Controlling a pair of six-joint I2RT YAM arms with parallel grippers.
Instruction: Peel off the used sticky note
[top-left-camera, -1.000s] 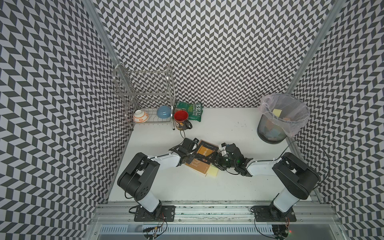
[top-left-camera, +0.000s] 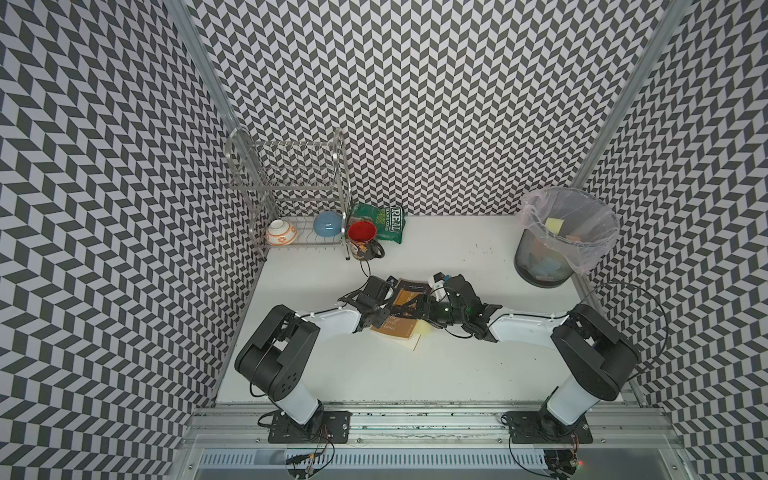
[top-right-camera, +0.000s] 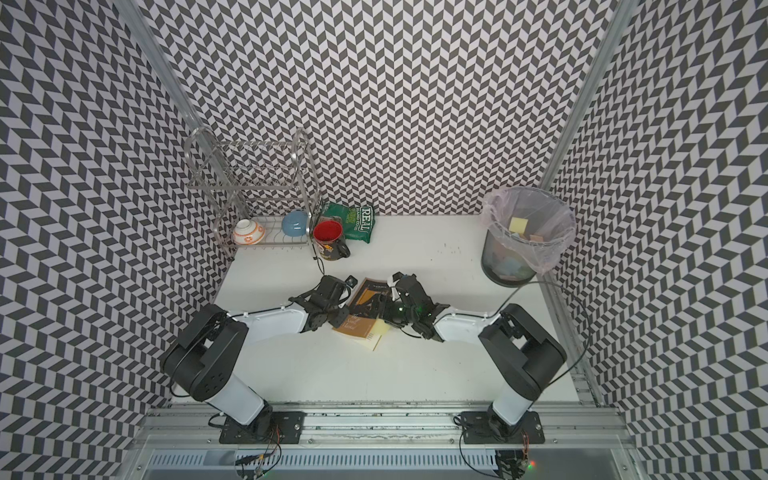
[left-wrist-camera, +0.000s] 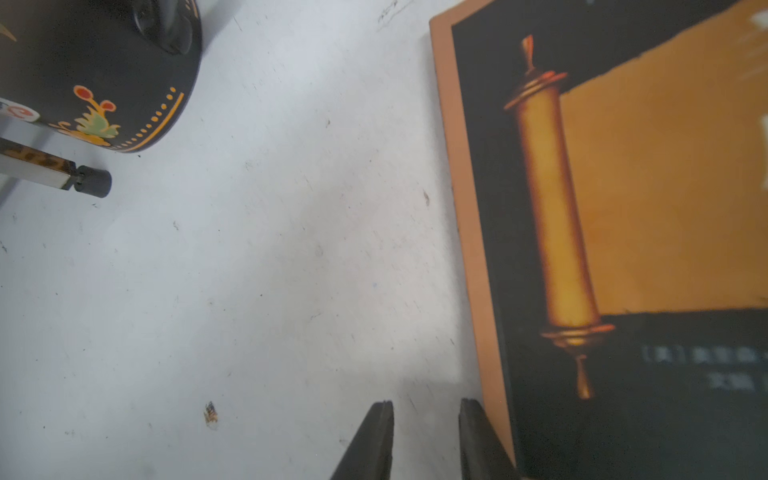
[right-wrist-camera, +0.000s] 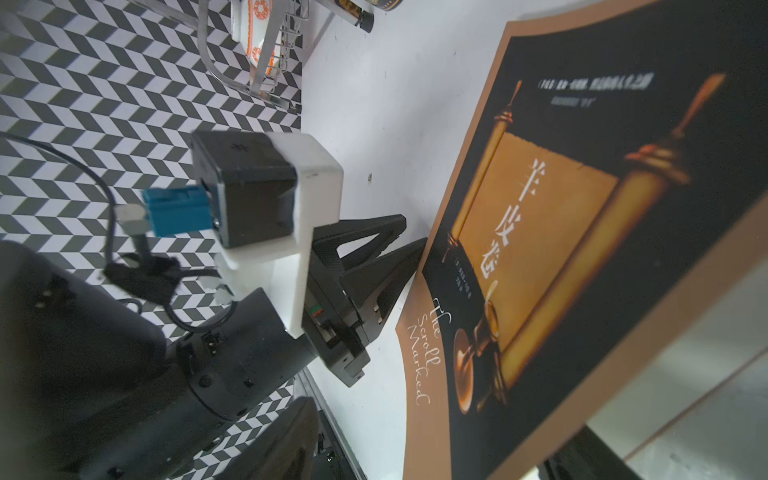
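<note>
A book (right-wrist-camera: 544, 232) with a scroll on its cover lies mid-table, its cover curved and lifted along the near side in the right wrist view. Yellow note paper (top-left-camera: 415, 342) shows under its lower right corner. My left gripper is at the book's left edge, fingertips a little apart; whether anything is between them is unclear. My right gripper (top-right-camera: 382, 310) is at the book's right side; in its wrist view the cover shows between its parted fingers.
A bin (top-left-camera: 544, 264) with yellow paper inside stands back right. A mug (top-left-camera: 361, 244), green bag (top-left-camera: 390, 224) and wire rack (top-left-camera: 344, 192) with bowls stand back left. The near table is clear.
My right gripper has moved slightly up the table, away from the near edge, and the book's cover has shifted with it. The left arm stays put.
</note>
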